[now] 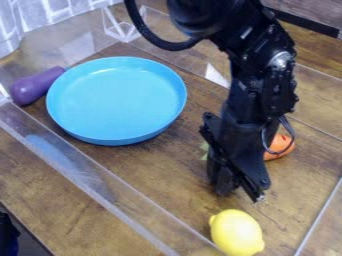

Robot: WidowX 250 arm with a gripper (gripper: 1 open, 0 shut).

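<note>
My black gripper [230, 160] is lowered to the wooden table, its fingertips shut, with nothing visible between them. An orange toy carrot [278, 145] lies behind it, mostly hidden by the arm, with a bit of its green top showing left of the gripper. A blue plate [115, 98] sits to the left, apart from the gripper.
A purple eggplant [34, 86] lies at the far left. A yellow lemon [237, 233] is at the front. Clear plastic walls run along the left and back. Bare table lies between plate and lemon.
</note>
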